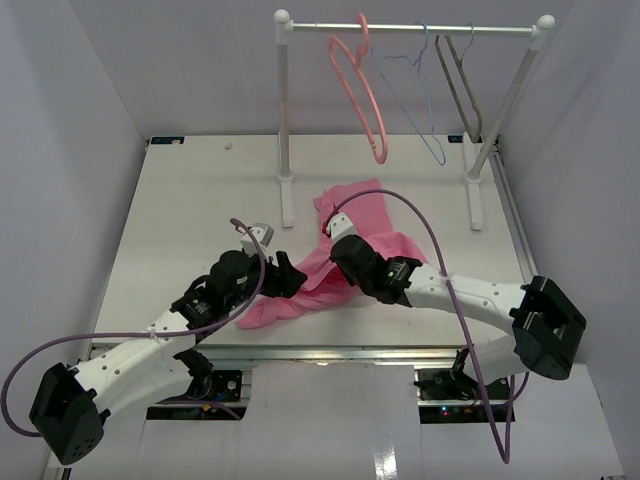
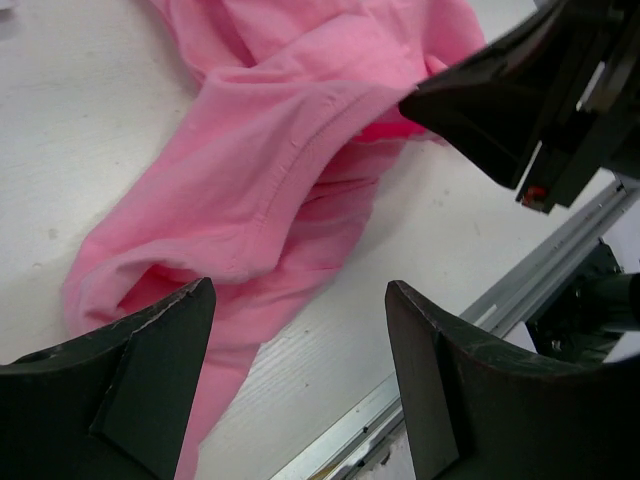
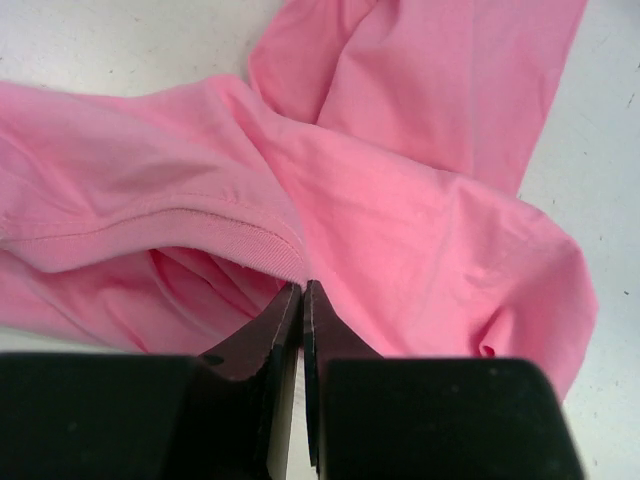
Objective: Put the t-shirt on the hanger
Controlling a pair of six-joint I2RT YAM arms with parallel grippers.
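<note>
The pink T-shirt (image 1: 355,205) lies crumpled on the white table beneath the rack. My right gripper is shut on a hemmed edge of the shirt, which lifts slightly to its fingertips; in the left wrist view it shows at the upper right. My left gripper hangs over the shirt's left part, open, with cloth below and between its fingers but apparently not held. Pink (image 1: 355,85), blue (image 1: 405,100) and dark metal (image 1: 460,85) hangers hang on the white rail (image 1: 410,28) above the far side of the table.
The rack's posts stand on white feet (image 1: 286,200) either side of the shirt. Bare table (image 1: 180,200) is free at the left. A metal edge (image 1: 310,352) runs along the front, and grey walls enclose the sides.
</note>
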